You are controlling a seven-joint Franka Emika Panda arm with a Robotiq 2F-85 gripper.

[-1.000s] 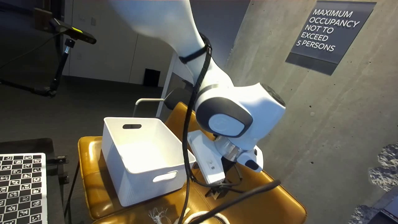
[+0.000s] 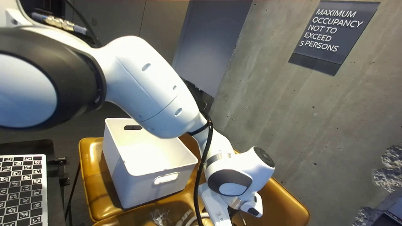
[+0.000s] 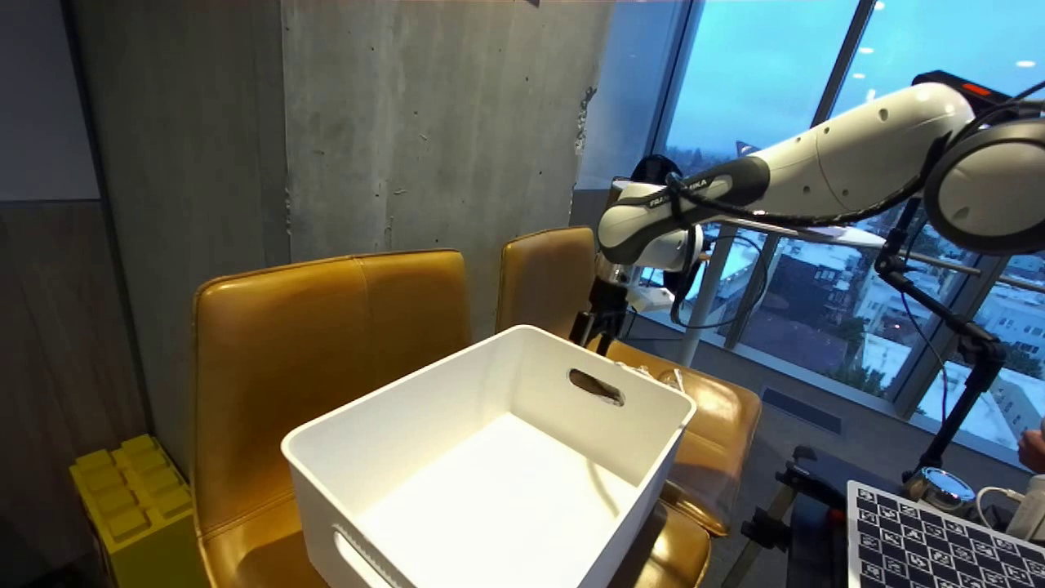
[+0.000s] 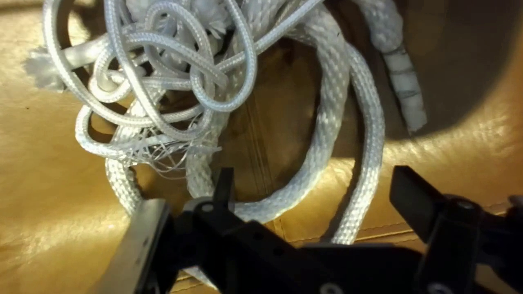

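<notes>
White ropes lie on the tan chair seat, filling much of the wrist view. A thin tangled cord point(image 4: 130, 73) is heaped at the upper left, and a thicker braided rope point(image 4: 329, 105) curves in loops through the middle. My gripper is open, its black fingers point(image 4: 415, 201) spread apart above the rope. Part of the thick rope passes across the space between them in this view, and nothing is gripped. In exterior view 2 the gripper point(image 3: 595, 338) is just beyond the far wall of the white bin point(image 3: 392, 392), which hides the fingertips' lower surroundings.
The bin point(image 2: 122, 180) looks empty and stands on a chair seat beside the arm. A concrete wall point(image 2: 320, 139) rises behind the chairs. A patterned calibration board point(image 2: 22, 188) lies at the left, and a yellow block point(image 3: 142, 500) is on the floor.
The arm has come down, bringing the gripper from above the chair to close over the seat with the rope. The bin has not moved.
</notes>
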